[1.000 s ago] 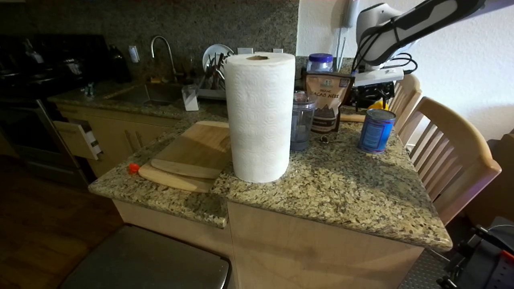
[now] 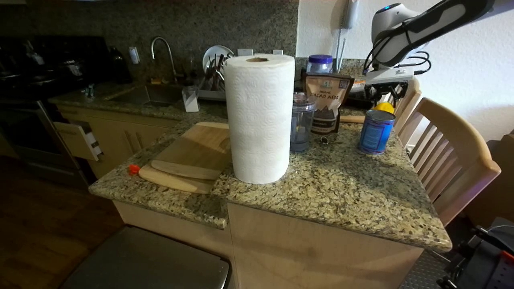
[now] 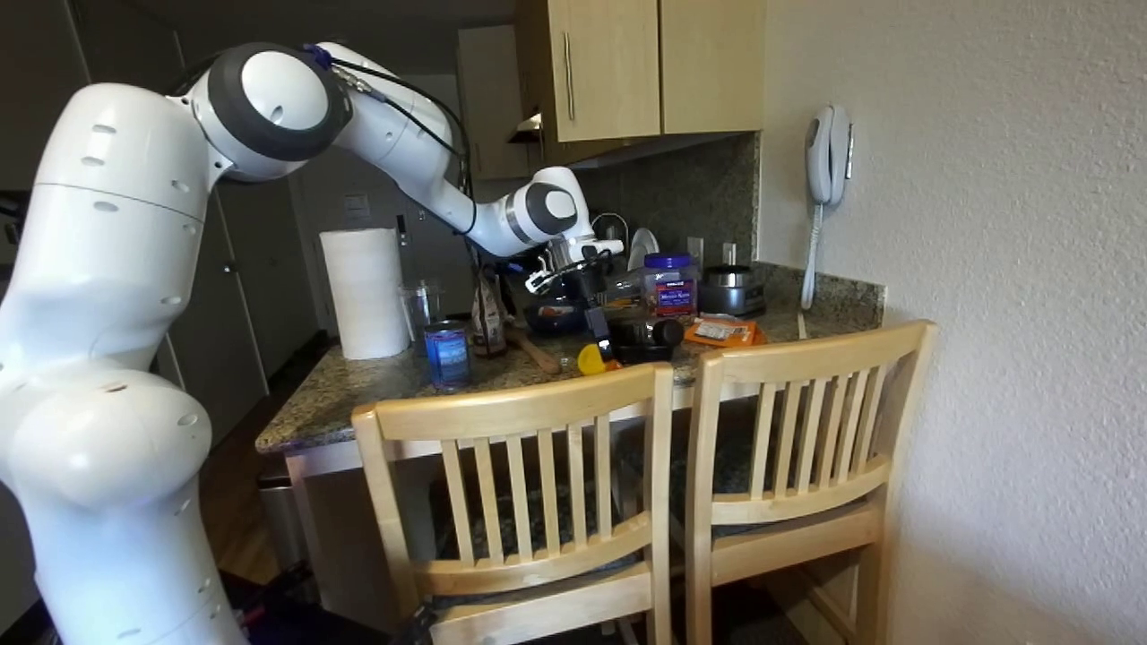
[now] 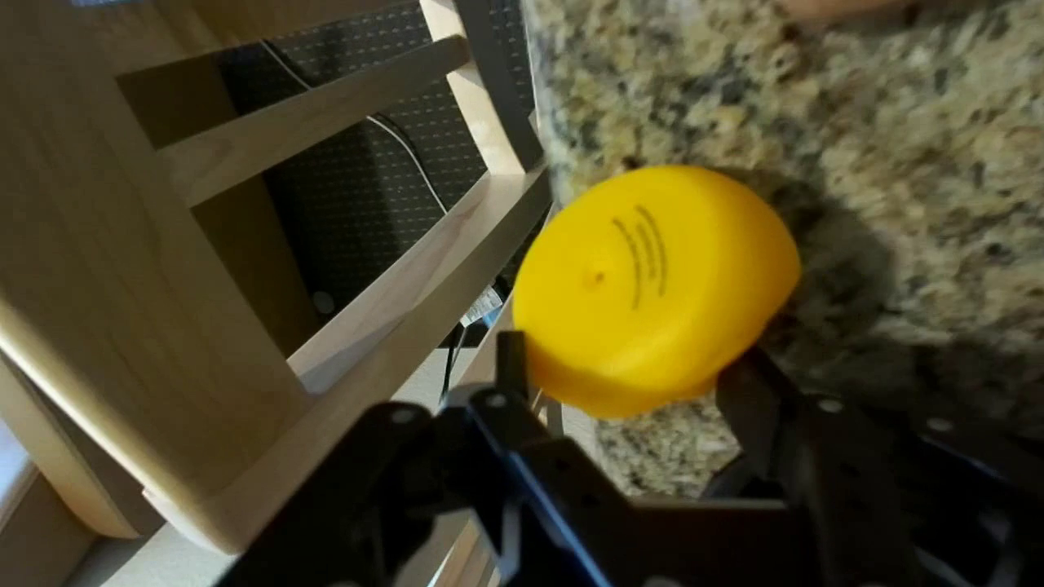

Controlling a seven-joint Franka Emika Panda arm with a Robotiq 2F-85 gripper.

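Note:
A yellow rounded object [image 4: 651, 284] with dark markings fills the middle of the wrist view, at the counter's edge. My gripper has one finger on either side of its lower part, the fingers well apart. Both fingertips look very close to the yellow surface; whether they press on it cannot be told. In exterior view 1 the yellow object [image 2: 384, 107] shows below my gripper [image 2: 385, 98], partly behind a blue can [image 2: 376, 131]. Exterior view 2 has the yellow object [image 3: 591, 360] beside a dark finger, its underside hidden by a chair.
Wooden chairs [image 3: 516, 398] stand close against the counter edge. A paper towel roll [image 2: 260, 120], a clear blender cup [image 2: 302, 123] and a cacao nibs bag [image 2: 325, 101] stand on the counter. Bare granite [image 2: 337, 188] lies in front of the can.
In exterior view 1 the arm and gripper have shifted to the right. More of the yellow object shows, and it appears farther right above the can.

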